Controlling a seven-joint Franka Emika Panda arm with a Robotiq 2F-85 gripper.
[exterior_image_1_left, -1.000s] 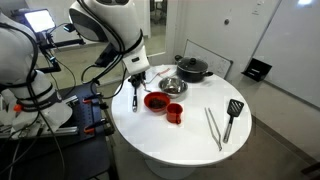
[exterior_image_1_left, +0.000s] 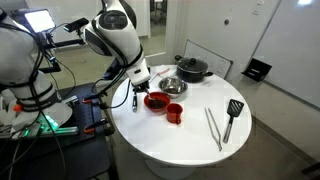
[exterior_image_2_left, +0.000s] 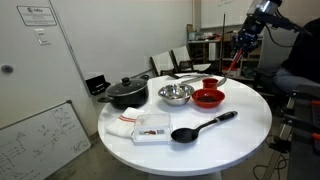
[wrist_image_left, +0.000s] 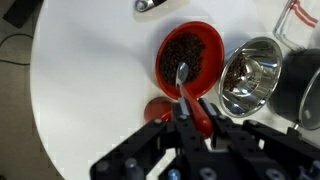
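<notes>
My gripper is shut on the red handle (wrist_image_left: 199, 118) of a spoon, pointing downward. The spoon's silver bowl end (wrist_image_left: 182, 73) is over the dark beans (wrist_image_left: 184, 48) in the red bowl (wrist_image_left: 163, 82); whether it touches them I cannot tell. Exterior view 1 has the gripper (exterior_image_1_left: 139, 84) just above and left of the red bowl (exterior_image_1_left: 157, 107). Beside that bowl sits a metal bowl (wrist_image_left: 262, 86) with some brown beans in it. In exterior view 2 the spoon's red handle (exterior_image_2_left: 235, 66) slants down toward the red bowl (exterior_image_2_left: 207, 102).
Close to the red bowl stands a red cup (exterior_image_1_left: 174, 115). A black pot (exterior_image_1_left: 193, 69) is behind the metal bowl. A black ladle (exterior_image_2_left: 186, 134), a clear container (exterior_image_2_left: 153, 132) and a towel (exterior_image_2_left: 121, 124) lie elsewhere on the table. In exterior view 1 the white table's front right has tongs and a black spatula on it.
My gripper has come down and a little to the right in exterior view 1, bringing the spoon lower over the red bowl. The bowls, cup and pot have stayed put.
</notes>
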